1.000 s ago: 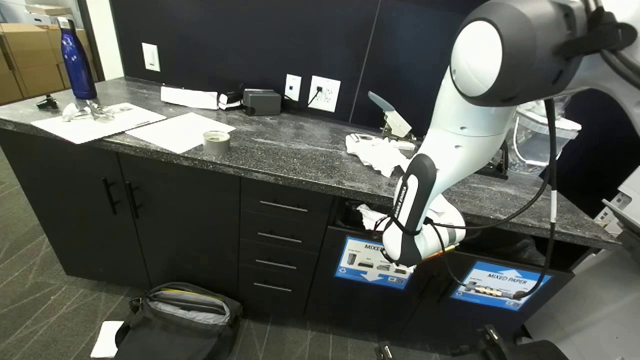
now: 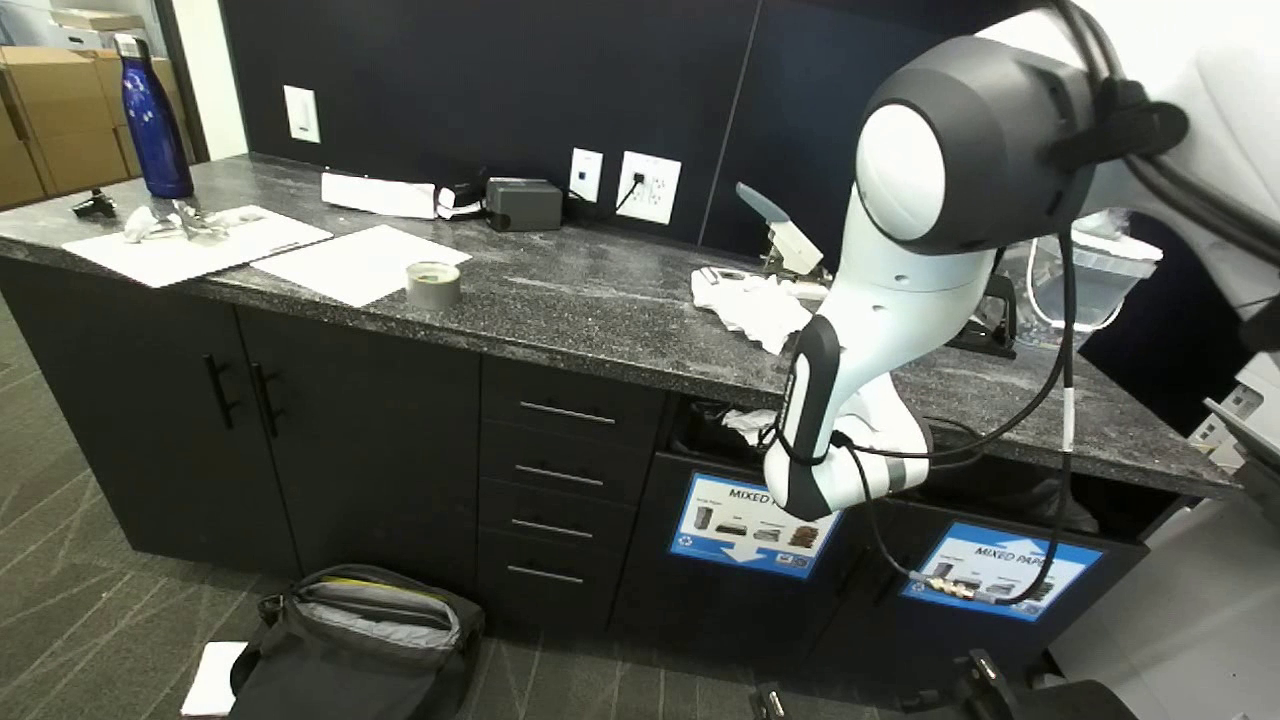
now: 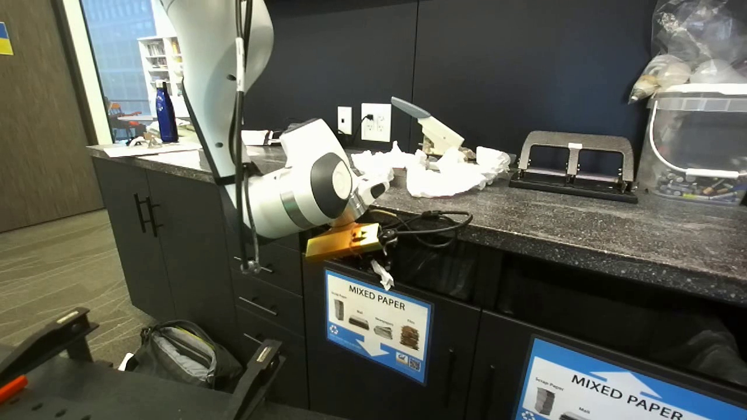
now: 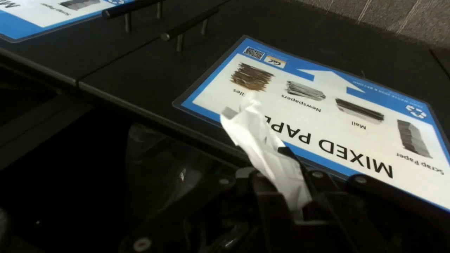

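Observation:
In the wrist view my gripper is shut on a crumpled strip of white paper (image 4: 257, 135), which sticks out past the fingers. From exterior view 2, the dark gripper (image 3: 386, 241) is seen at the counter's front, by the opening above the left "Mixed Paper" sign (image 3: 374, 315). A scrap of the white paper (image 3: 383, 274) hangs just below it, in front of the cabinet. Exterior view 1 has the arm covering the gripper; some white paper (image 2: 750, 424) shows in the bin opening beside the wrist.
More crumpled white paper (image 3: 455, 175) lies on the counter (image 3: 560, 224) near a stapler (image 3: 437, 133). A hole punch (image 3: 574, 164) and a clear bucket (image 3: 700, 147) stand farther right. Black cables (image 3: 434, 227) loop by the wrist. A bag (image 2: 360, 642) sits on the floor.
The arm's upper joint has shifted left and down, while the wrist has turned and moved only slightly. The white paper at the bin opening appears a little farther right and higher.

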